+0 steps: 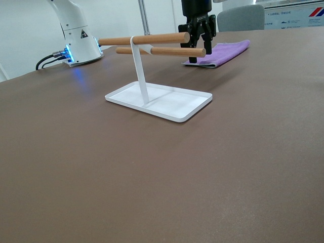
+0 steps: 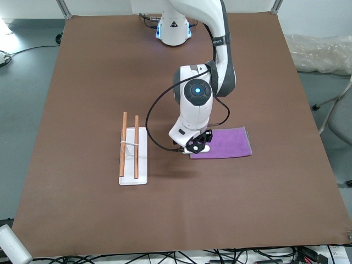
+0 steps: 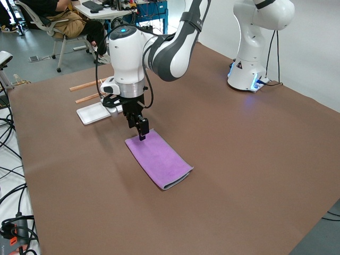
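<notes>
A purple towel (image 2: 228, 144) (image 3: 159, 159) lies folded flat on the brown table. The black gripper (image 1: 199, 52) (image 3: 141, 136) points down at the towel's end nearer the rack, its fingers at or just above the cloth; whether it grips any fabric cannot be told. A white rack (image 2: 142, 157) (image 1: 177, 104) with two horizontal wooden bars (image 2: 123, 144) stands beside the towel, apart from it.
The robot's white base (image 2: 171, 30) sits at the back of the table (image 1: 152, 192). The table is otherwise clear. Cables (image 3: 13, 186) run along one edge, outside the tabletop.
</notes>
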